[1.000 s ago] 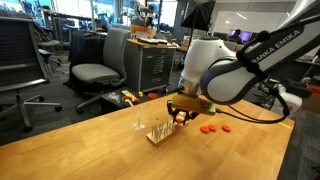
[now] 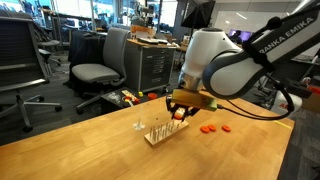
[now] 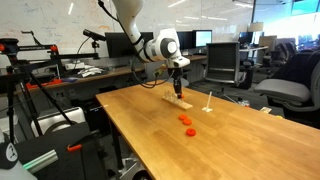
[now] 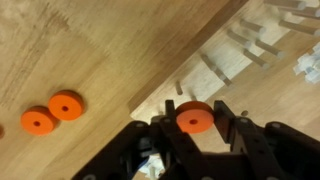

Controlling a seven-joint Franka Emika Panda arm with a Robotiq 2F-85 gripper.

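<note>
In the wrist view an orange disc with a small centre hole sits between my fingertips, and my gripper is shut on it. Just beyond the disc lies a pale wooden peg board, its row of several upright pegs running toward the upper right. The end peg near the disc stands bare. Exterior view 1 has the gripper over the right end of the peg board. Whether the disc touches a peg cannot be told. Loose orange discs rest on the table to the right.
Small clear-white pieces lie past the board's far side. A broad bare stretch of wooden table is free at the left and front. An office chair stands behind the table.
My gripper has shifted only slightly over the board's right end, with the orange disc still in it. The peg board and loose discs stay put.
</note>
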